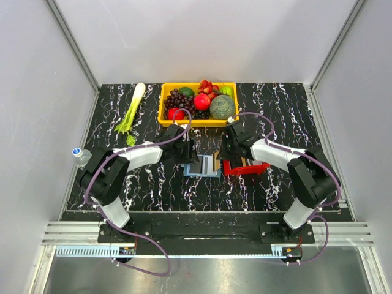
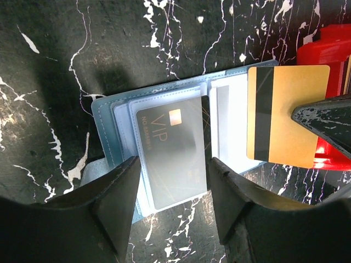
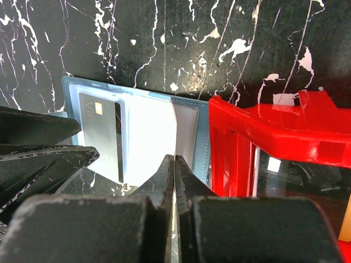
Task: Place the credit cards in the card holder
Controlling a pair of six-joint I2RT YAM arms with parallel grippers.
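The blue card holder [image 1: 202,174] lies spread on the table, its stitched rim [image 2: 104,123] showing in the left wrist view. A grey VIP card [image 2: 173,148] sits on its left half, beside a white inner panel [image 2: 230,123]. Over that card my left gripper is part open, its fingertips apart with nothing between them. My right gripper is shut on a gold card [image 2: 304,115] with a black stripe, held above the holder's right half. In the right wrist view this card shows only edge-on, as a thin line.
A red card tray [image 1: 248,169] with several cards stands close to the holder's right side. Behind are a yellow fruit basket [image 1: 162,113] and a leafy stalk [image 1: 132,110]. A bottle [image 1: 79,156] stands at far left. The front strip of table is clear.
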